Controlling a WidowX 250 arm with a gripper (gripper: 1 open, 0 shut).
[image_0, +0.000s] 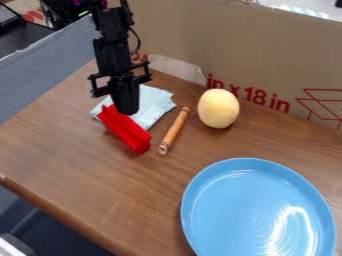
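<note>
My black gripper (124, 105) hangs over the left part of the table, just above the upper end of a red block (131, 136) that lies on the wood. A pale blue cloth (152, 101) lies behind and beside the block, partly hidden by the gripper. An orange rolling pin (174, 132) lies to the right of the cloth, and a yellow potato-like object (218, 108) stands farther right. Whether the fingers are open or shut is hard to make out.
A blue plate (257, 215) fills the front right of the table. A cardboard panel (254, 55) stands along the back. The front left of the table is clear.
</note>
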